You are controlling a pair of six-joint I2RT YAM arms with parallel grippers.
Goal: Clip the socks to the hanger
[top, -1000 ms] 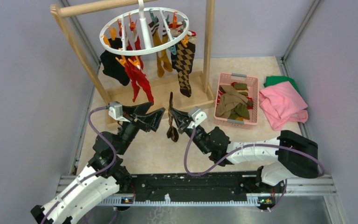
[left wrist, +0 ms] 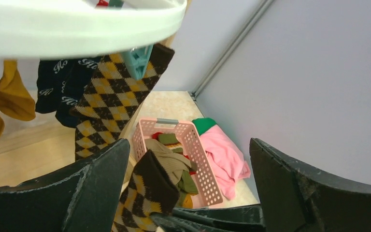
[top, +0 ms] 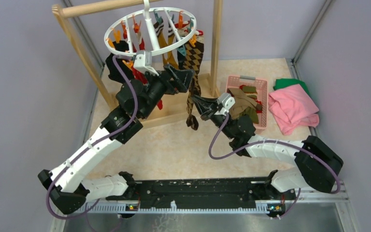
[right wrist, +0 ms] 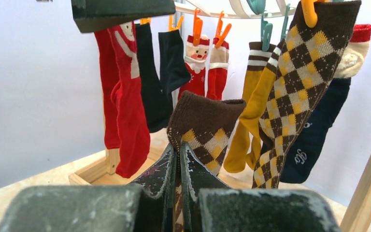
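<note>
A brown-and-yellow argyle sock (right wrist: 204, 116) hangs from my right gripper, which is shut on it a little below the cuff. Its cuff stands free above the fingers. In the left wrist view the same sock (left wrist: 147, 195) shows low, between and below the tips of my left gripper, which is open and holds nothing. A teal clip (left wrist: 137, 63) on the white hanger ring (left wrist: 96, 31) is above the left fingers. The matching argyle sock (right wrist: 302, 77) hangs from an orange clip (right wrist: 310, 12). Seen from above, my left gripper (top: 186, 79) is beside the ring's front right side.
Red socks (right wrist: 128, 101), dark socks (right wrist: 152, 87) and mustard socks (right wrist: 253, 111) hang around the ring. A wooden frame post (top: 216, 43) stands close on the right. The pink basket (top: 265, 111) holds more socks, with a pink cloth (top: 292, 106) beside it.
My left gripper has moved forward, up and right to the ring, staying open. The right gripper has carried the argyle sock toward the back and right, close to the hanging socks.
</note>
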